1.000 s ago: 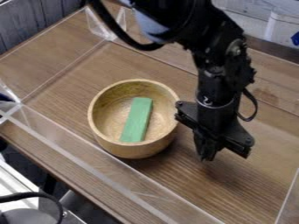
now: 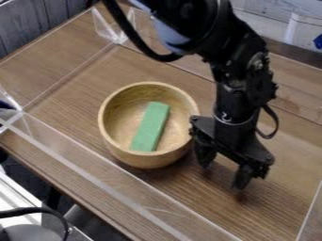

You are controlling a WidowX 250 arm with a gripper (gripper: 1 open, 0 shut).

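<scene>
A wooden bowl [image 2: 117, 105] sits on the wooden table, left of the black gripper [image 2: 223, 164]. Inside the bowl lies a green rectangular block [image 2: 150, 126]. The gripper is low over the table just right of the bowl, its fingers spread open, with nothing visible between them.
The wooden table [image 2: 78, 71] is clear around the bowl, with bare surface at the back left and front right. Clear plastic edging runs along the left and right sides. A cable and white objects are at the lower left, off the table.
The gripper's fingers have spread apart and sit slightly lower than before. The bowl and green block have shifted slightly to the right.
</scene>
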